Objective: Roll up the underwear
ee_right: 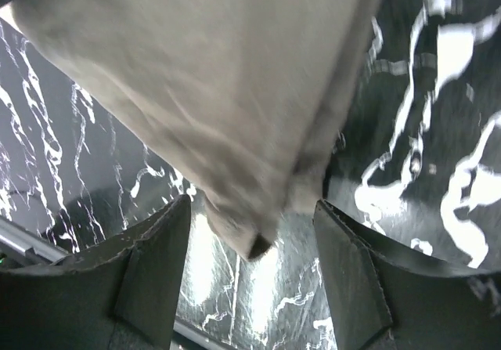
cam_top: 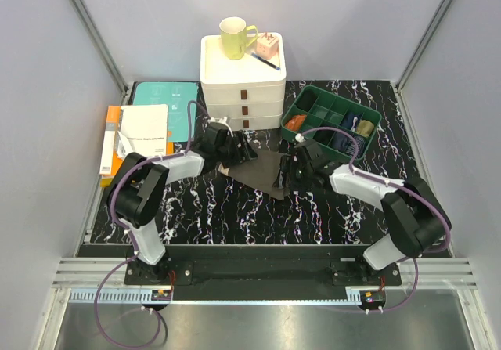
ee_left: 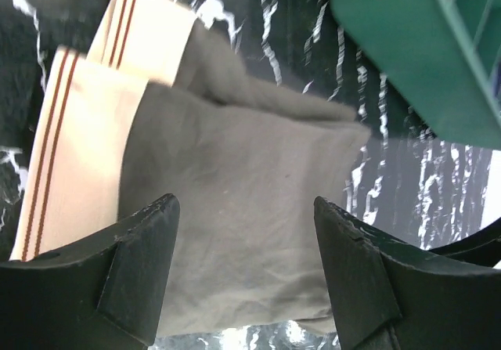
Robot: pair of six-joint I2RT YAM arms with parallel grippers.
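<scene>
The grey-brown underwear (cam_top: 256, 171) lies folded on the dark marbled table, its cream waistband with two brown stripes (ee_left: 53, 142) toward the left. My left gripper (cam_top: 249, 153) hangs above its upper left part; in the left wrist view the cloth (ee_left: 235, 209) spreads below the parted fingers, nothing held. Over the right end of the cloth is my right gripper (cam_top: 282, 179). Its fingers (ee_right: 149, 268) are wide apart in the right wrist view, and a folded corner of the underwear (ee_right: 249, 229) shows between and just beyond the tips.
A green divided box (cam_top: 372, 115) holding rolled cloths stands at the back right. White drawers (cam_top: 243, 92) with a mug (cam_top: 233, 37) on top are at the back. Books (cam_top: 145, 127) lie at the left. The front of the table is clear.
</scene>
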